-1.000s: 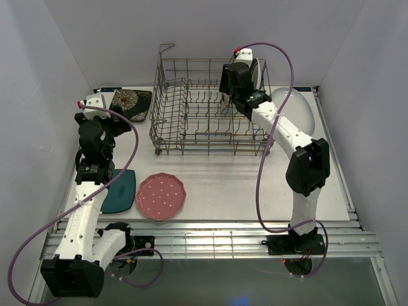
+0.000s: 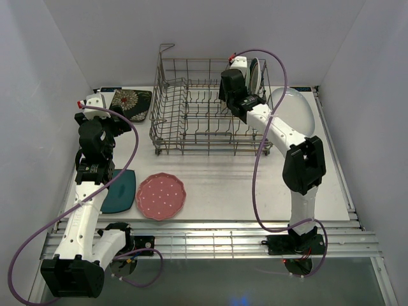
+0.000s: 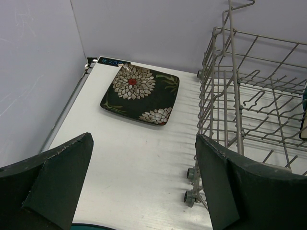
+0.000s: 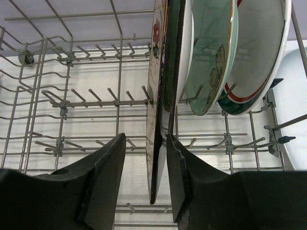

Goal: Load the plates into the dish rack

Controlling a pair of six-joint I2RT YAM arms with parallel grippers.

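Observation:
In the right wrist view a dark floral square plate (image 4: 154,96) stands on edge in the dish rack (image 2: 204,137), left of several upright plates, including a mint one (image 4: 206,62). My right gripper is around its near part, fingers partly apart; contact is unclear. My left gripper stands open and empty at the left. A black floral plate (image 2: 131,102) lies behind it, a teal plate (image 2: 118,194) and pink dotted plate (image 2: 160,196) in front.
A white plate (image 2: 296,111) lies right of the rack. The rack's left and middle sections are empty. The front middle of the white surface is clear.
My right arm has shifted slightly left and toward the front over the last second. The left arm has stayed put.

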